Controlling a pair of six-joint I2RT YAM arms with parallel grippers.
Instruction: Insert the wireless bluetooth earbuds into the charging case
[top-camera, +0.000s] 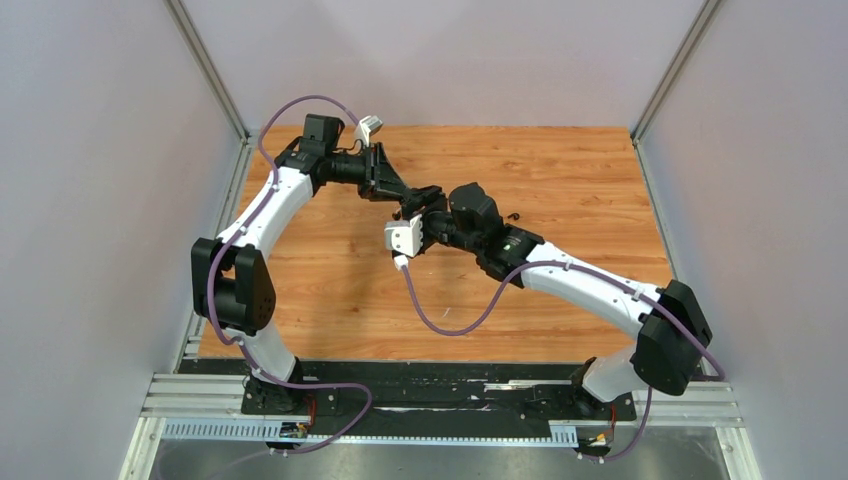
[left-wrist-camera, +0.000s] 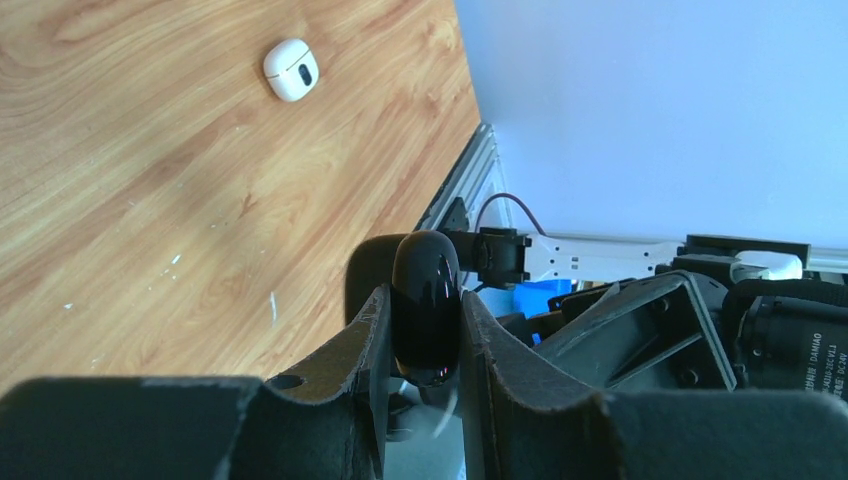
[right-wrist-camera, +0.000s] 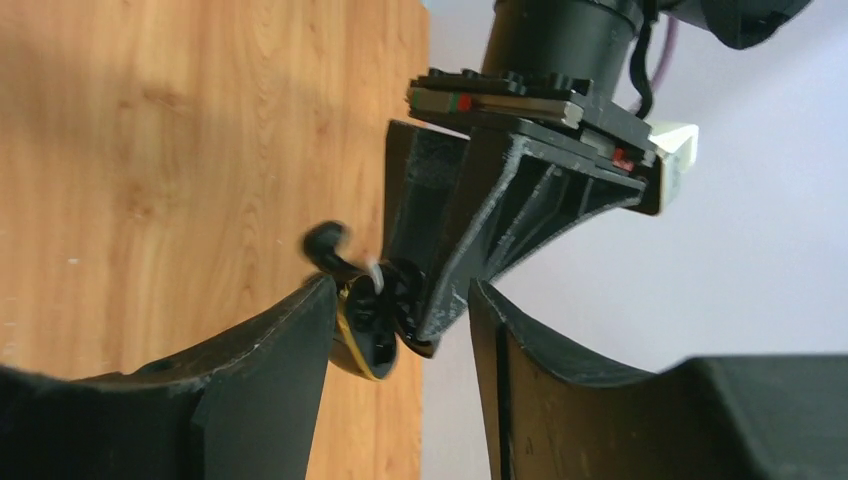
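My left gripper is shut on a glossy black case (left-wrist-camera: 425, 300). In the right wrist view that case (right-wrist-camera: 360, 335) has its dark lid tipped up and is held at the tips of the left gripper's fingers. My right gripper stands part open just in front of it, nothing clearly between its fingers. From the top both grippers meet above the left-middle of the table, partly hiding the case. Whether an earbud is in the case I cannot tell.
A small white case (left-wrist-camera: 290, 70) lies on the wooden table (top-camera: 330, 260). A small dark object (top-camera: 513, 216) lies right of centre. Walls border the table; much of its surface is clear.
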